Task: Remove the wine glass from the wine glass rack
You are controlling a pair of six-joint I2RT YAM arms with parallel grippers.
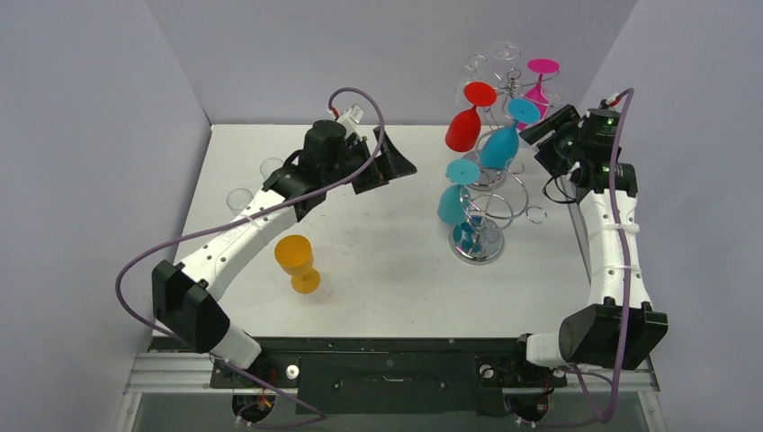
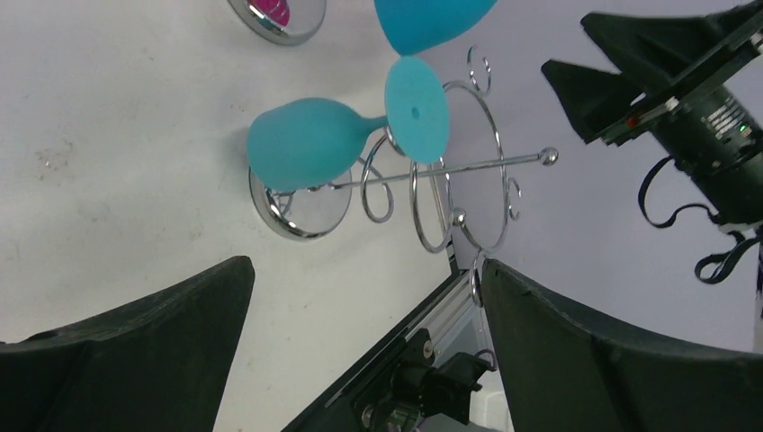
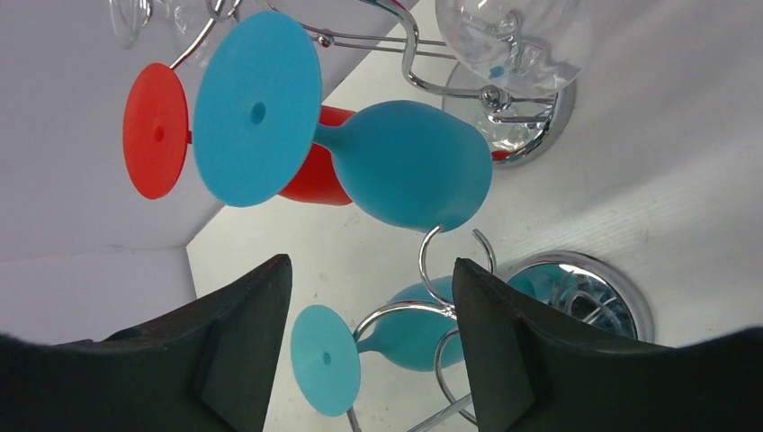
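Observation:
Two chrome racks stand at the table's right. On the rear rack (image 1: pixel 514 78) hang a red glass (image 1: pixel 464 129), a blue glass (image 1: pixel 500 147), a pink glass (image 1: pixel 534 101) and clear ones, all upside down. A teal glass (image 1: pixel 452 203) hangs on the front rack (image 1: pixel 475 243). My left gripper (image 1: pixel 396 160) hovers left of the racks, open and empty. Just right of the blue glass is my right gripper (image 1: pixel 531 144), its fingers parted. In the right wrist view the blue glass (image 3: pixel 414 162) lies beyond the fingers (image 3: pixel 256 306), with nothing seen between them.
An upright orange glass (image 1: pixel 294 255) and two clear glasses (image 1: pixel 239 200) stand on the left of the table (image 1: pixel 387 270). Open table lies in the middle. The right wall is close to my right arm.

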